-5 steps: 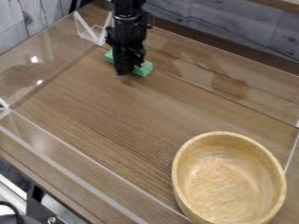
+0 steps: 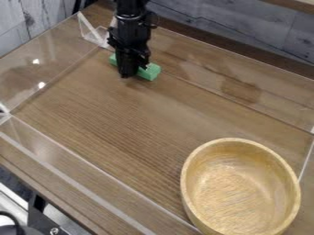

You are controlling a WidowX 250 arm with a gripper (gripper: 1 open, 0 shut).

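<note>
The black robot gripper [image 2: 127, 64] reaches down from the top of the view onto a green object [image 2: 146, 72] at the upper middle of the wooden table [image 2: 110, 128]. The green object lies behind and around the fingers, partly hidden by them. I cannot tell whether the fingers are shut on it or open.
A large empty tan bowl [image 2: 240, 186] sits at the lower right. The middle and lower left of the table are clear. Wooden edges and a pale wall border the table at the top and left.
The gripper has shifted very slightly over the green object; the green object and the bowl stay in about the same places.
</note>
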